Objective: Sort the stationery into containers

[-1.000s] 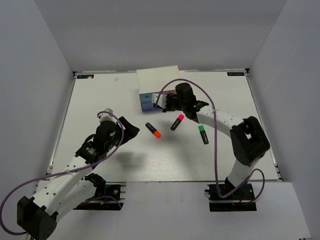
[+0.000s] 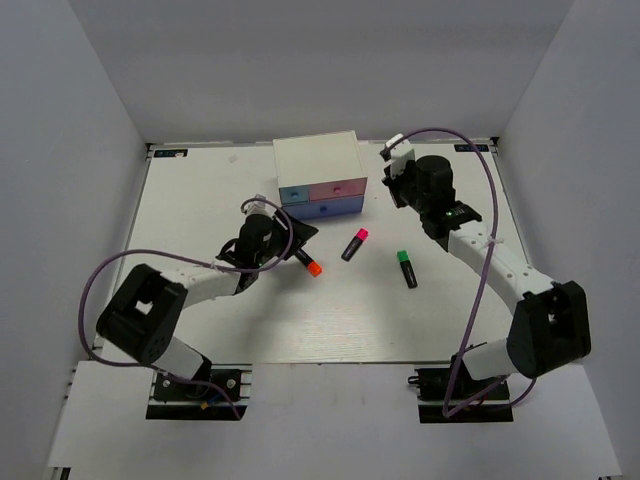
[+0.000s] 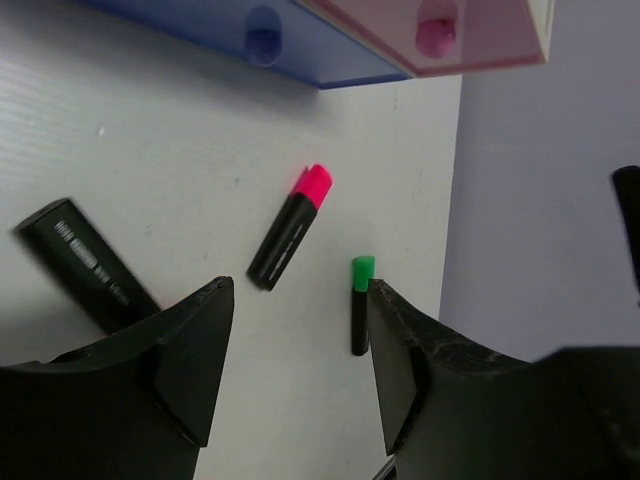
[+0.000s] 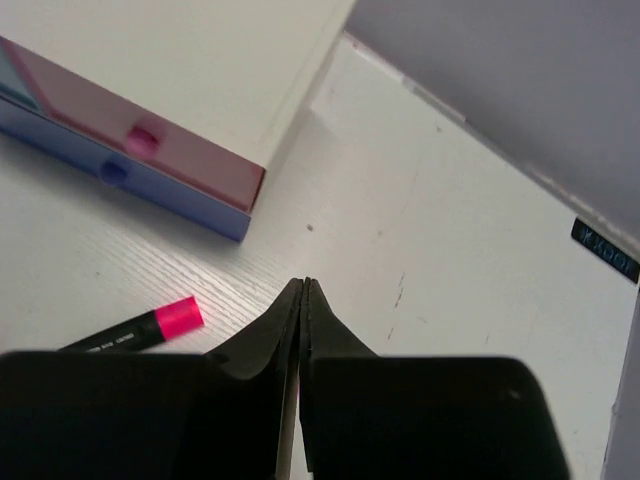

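Note:
A black marker with an orange cap (image 2: 314,268) lies on the table. My left gripper (image 2: 309,232) is over its far end, fingers apart and nothing visible between them. In the left wrist view this marker's black body (image 3: 85,262) shows beside the left finger, which hides the cap. A pink-capped marker (image 2: 355,245) and a green-capped marker (image 2: 407,270) lie farther right. The drawer box (image 2: 320,160) has teal, pink and blue fronts; all drawers look closed. To the right of the box, my right gripper is shut, nothing showing between its fingers.
Bare table (image 2: 300,330) stretches in front of the markers and on the far left. Grey walls (image 2: 60,150) rise on the sides and behind. A purple cable (image 2: 488,230) loops from each arm.
The left arm has swung right and slightly upward in the top view, reaching the orange-capped marker. My right gripper has moved from the box front to its right side. The markers have not moved.

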